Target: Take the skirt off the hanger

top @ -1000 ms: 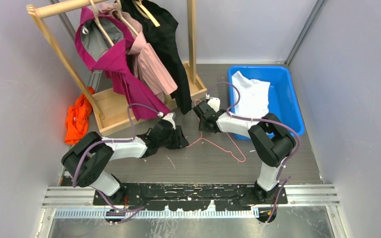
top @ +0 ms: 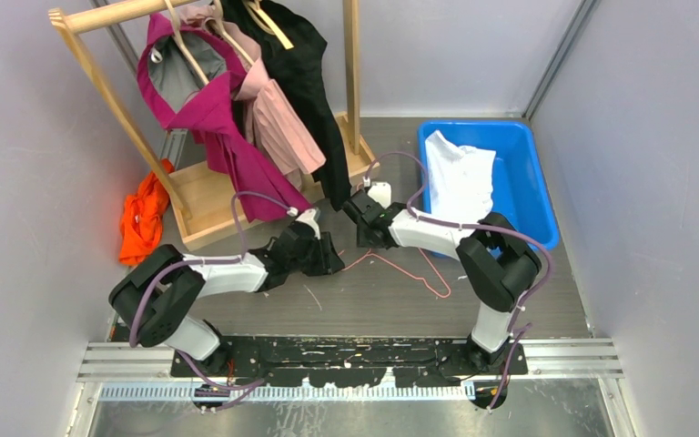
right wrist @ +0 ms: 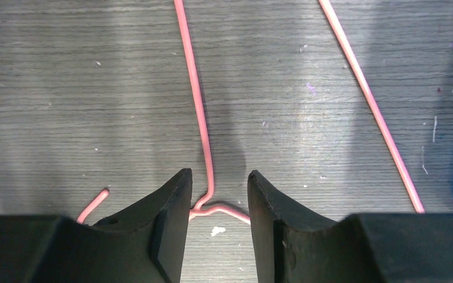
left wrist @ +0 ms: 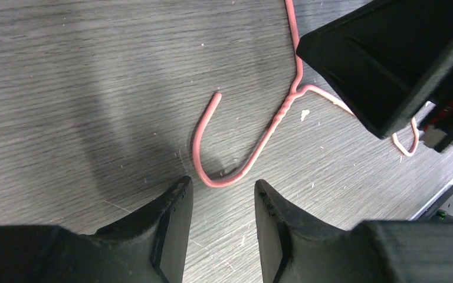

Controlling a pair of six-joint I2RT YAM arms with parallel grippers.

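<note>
A bare pink wire hanger lies flat on the floor, no garment on it. In the left wrist view its hook curves just beyond the fingertips of my left gripper, which is open and empty. My right gripper is also open; the wire's twisted joint shows between its fingers, not clamped. The right gripper's dark body covers part of the hanger in the top view. White cloth lies in the blue bin; whether it is the skirt I cannot tell.
At the back left, a wooden rack carries a magenta coat, a pink garment and a black one. Orange cloth lies beside it. Bare floor stretches in front of the bin, and both arms are close together.
My right gripper has shifted a little to the left, over the hanger. The left arm has barely moved, and the hanger and the white cloth stay where they were.
</note>
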